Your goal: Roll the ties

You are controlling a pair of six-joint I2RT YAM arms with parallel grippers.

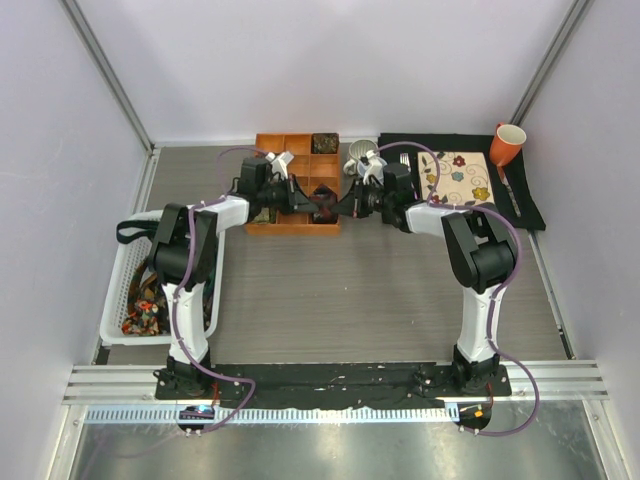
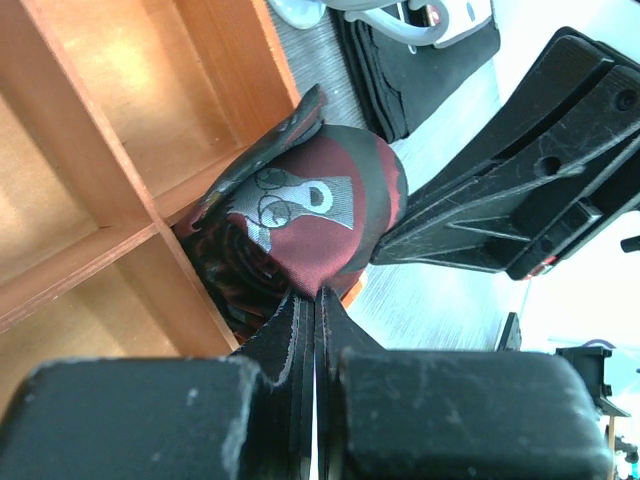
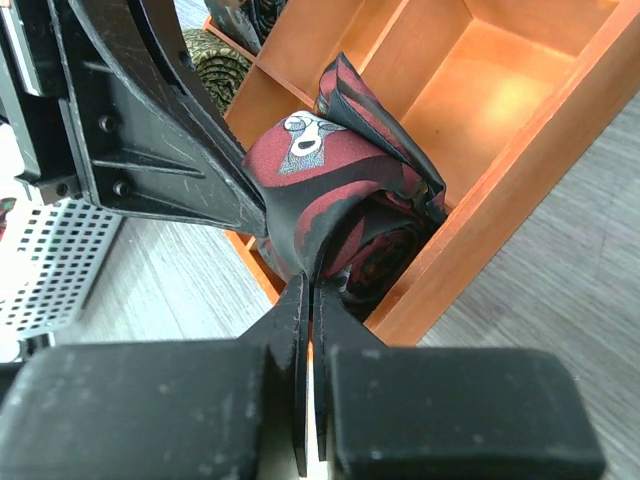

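Note:
A dark maroon and black tie (image 1: 325,193), with a grey figure on it, is bundled in the front right compartment of the orange wooden box (image 1: 290,229). From the left, my left gripper (image 1: 316,208) reaches in; its shut fingertips meet at a gathered point of the tie's cloth (image 2: 330,215) in the left wrist view. My right gripper (image 1: 335,210) comes from the opposite side, also shut, with folds of the tie (image 3: 320,185) drawn together at its tips in the right wrist view. The tie's underside is hidden, and a flap of cloth stands up above the roll.
Other rolled ties lie in the box, one in a back compartment (image 1: 325,143). A white basket (image 1: 110,290) with loose ties stands at left. Cups (image 1: 357,149), a black placemat (image 1: 530,215) and an orange mug (image 1: 507,145) are at right. The middle table is clear.

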